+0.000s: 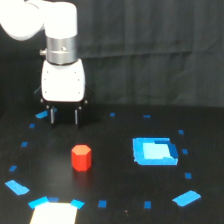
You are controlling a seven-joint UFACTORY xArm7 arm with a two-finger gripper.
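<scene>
My gripper hangs above the dark table at the upper left, pointing down. Its two fingers stand apart, and nothing shows between them: it is open. A small red block with cut corners rests on the table, below the gripper in the picture and slightly to its right. To the right of the block lies a blue square-shaped piece with a white patch inside it. The gripper is clear of both.
Small blue squares and strips of tape dot the table, such as a blue strip at lower right and another strip at left. A pale object sits at the bottom edge. A dark curtain hangs behind. Open table separates the block from the blue piece.
</scene>
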